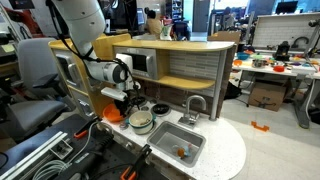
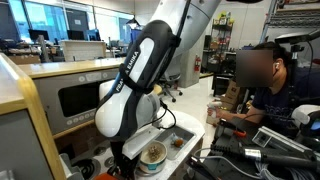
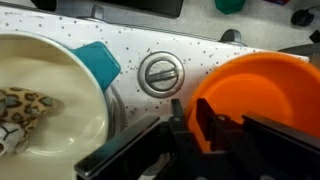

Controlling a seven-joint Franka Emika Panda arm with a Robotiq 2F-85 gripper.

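Note:
An orange bowl (image 3: 262,88) fills the right of the wrist view and shows at the left end of the counter (image 1: 112,113) in exterior view 1. My gripper is at its near left rim, dark fingers partly apart, with orange showing in the gap. Whether they touch the rim is hard to tell. A cream pot (image 3: 65,135) with a teal handle (image 3: 97,64) stands left of the bowl. Inside it lies a leopard-spotted thing (image 3: 24,104). In exterior view 2 the arm largely hides the bowl.
Between pot and bowl is a metal stove knob (image 3: 160,74). A dark pan (image 1: 160,108) sits behind the pots. The sink (image 1: 178,143) with its faucet (image 1: 195,103) lies to the right, and the counter (image 1: 228,145) beyond it is clear. Shelving (image 1: 190,65) rises behind.

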